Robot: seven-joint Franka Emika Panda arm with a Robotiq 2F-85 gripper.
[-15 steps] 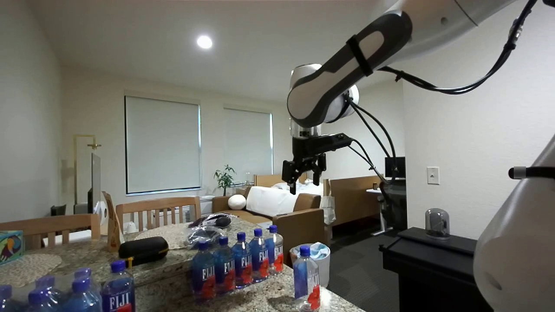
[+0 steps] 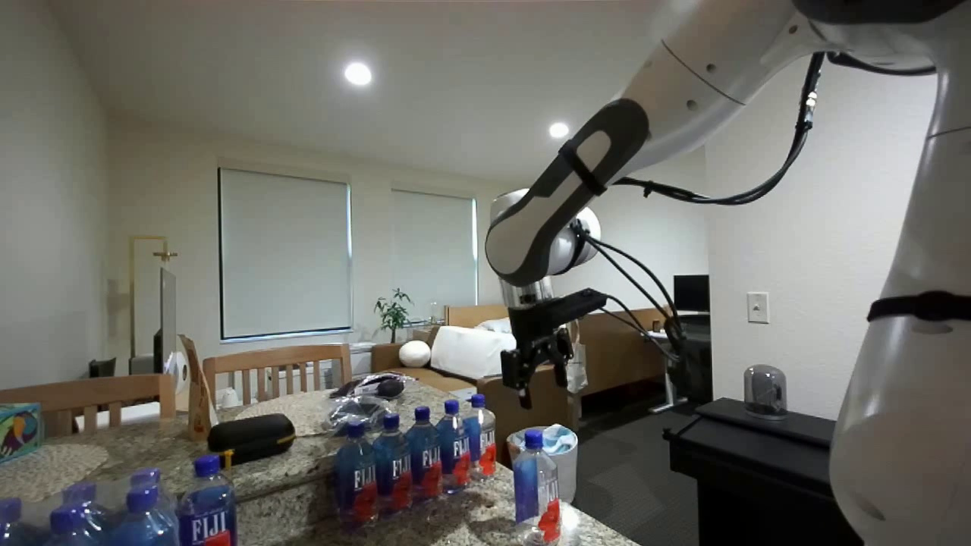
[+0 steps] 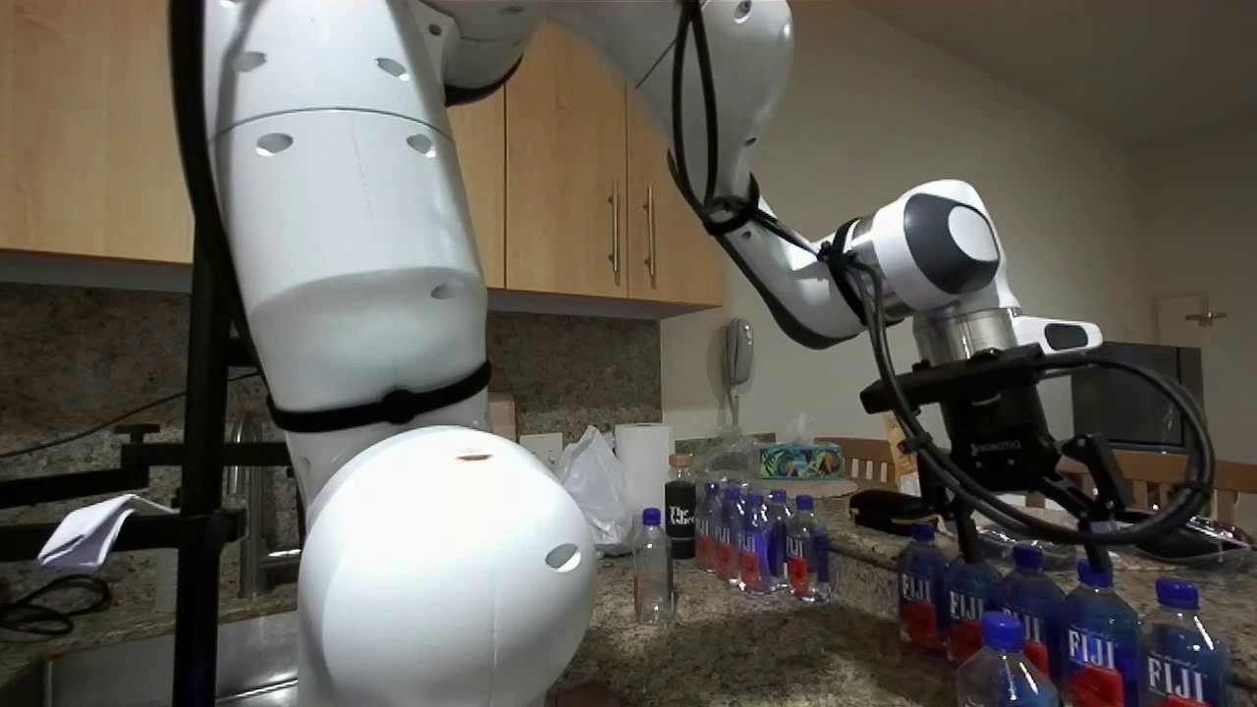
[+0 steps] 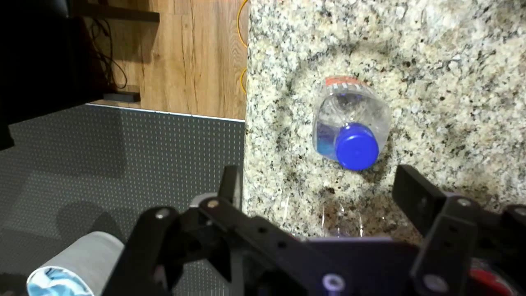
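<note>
My gripper [image 2: 538, 382] hangs in the air above the counter, pointing down, its fingers spread with nothing between them. In the wrist view the two black fingers [image 4: 413, 192] stand wide apart. A single FIJI bottle with a blue cap [image 4: 357, 146] stands upright on the granite just beyond the fingertips; it also shows as the lone bottle [image 2: 537, 491] near the counter's corner. Behind it runs a row of several filled FIJI bottles [image 2: 424, 455]. Exterior view 2 has my gripper [image 3: 1037, 554] overlapping that row, so the true gap cannot be judged there.
Several more bottles [image 2: 141, 514] cluster at the left. A black case [image 2: 252, 437] and plastic-wrapped items lie on the raised counter. The granite [image 4: 458, 59] around the lone bottle is clear; its edge drops to the floor, where a white bin [image 4: 84, 256] stands.
My gripper has come down toward the counter, still open, with the forearm dropping and shifting slightly left in exterior view 1. The bottles have not moved.
</note>
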